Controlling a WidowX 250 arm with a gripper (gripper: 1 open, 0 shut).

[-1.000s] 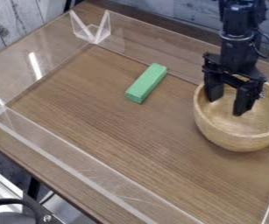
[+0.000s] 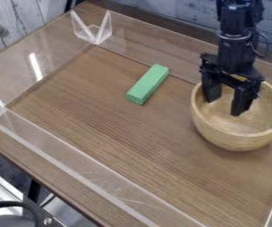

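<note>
The black gripper reaches down from the top right into a large tan bowl, its open fingers at the bowl's upper rim and inside it. Nothing lies between the fingers. A green block lies on the wooden table to the left of the bowl.
A clear wire or plastic holder stands at the back left. The wooden table is bare across its middle and front. Black hardware is at the bottom left corner.
The gripper has shifted slightly to the left, and the bowl sits slightly further left with it. The green block has not moved.
</note>
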